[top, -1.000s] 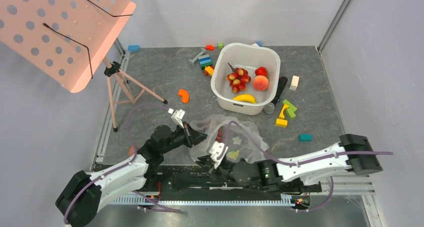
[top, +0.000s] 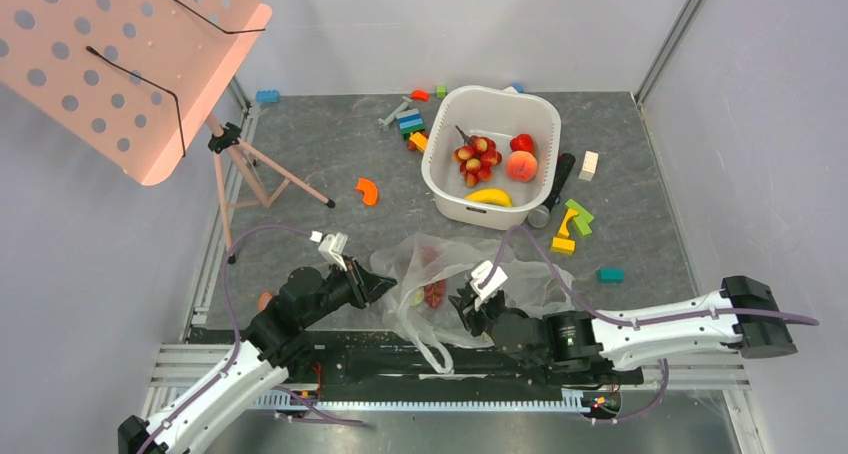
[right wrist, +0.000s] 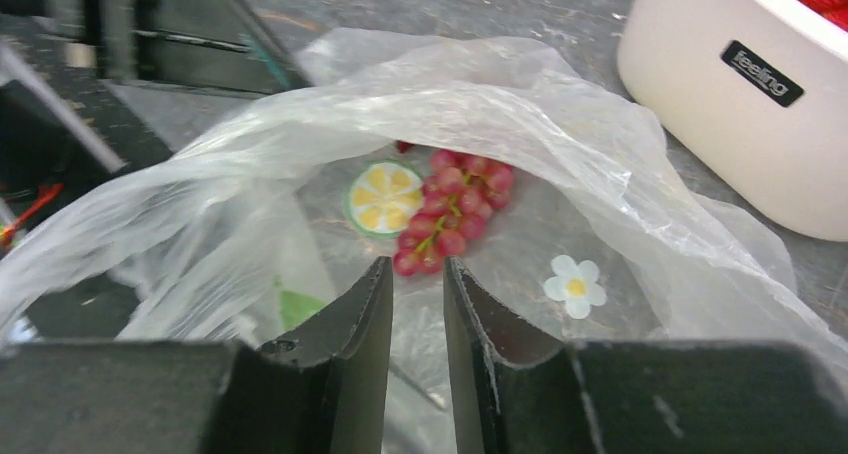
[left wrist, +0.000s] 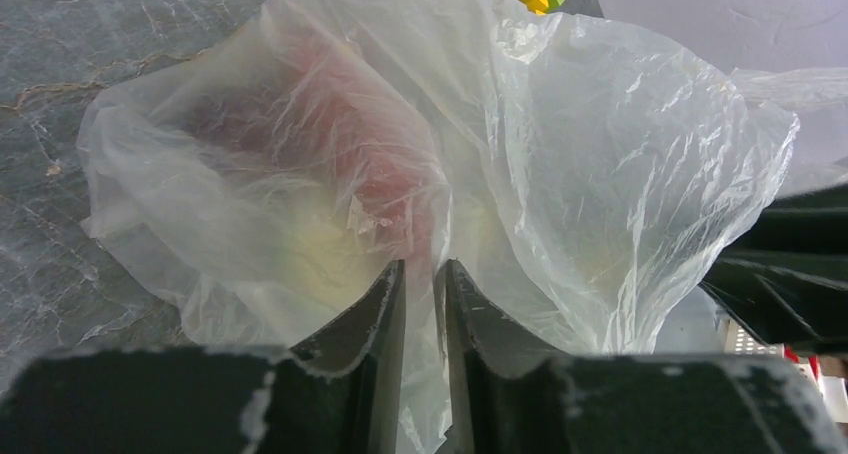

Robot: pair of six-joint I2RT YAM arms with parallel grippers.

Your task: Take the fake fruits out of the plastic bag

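Observation:
The crumpled translucent plastic bag (top: pixel 410 259) lies on the table, its opening spread toward my right gripper. Inside, red grapes rest beside a round printed lemon slice; through the film in the left wrist view they show as blurry red and yellow. My left gripper (top: pixel 380 286) is at the bag's left side, fingertips (left wrist: pixel 455 274) apart at the film, with a fold of it between them. My right gripper (top: pixel 465 302) is over the bag's mouth, its fingertips nearly together, pointing at the grapes, with nothing visible between them.
A white basket (top: pixel 450 204) behind the bag holds grapes, a peach, a red fruit and a banana. Toy blocks and a dark-handled tool lie around it. A pink perforated stand (top: pixel 130 64) fills the back left. Bare table lies left of the bag.
My right gripper has moved right and up over the bag, whose opening is now wider with the grapes more exposed. My left gripper has moved left and slightly toward the front.

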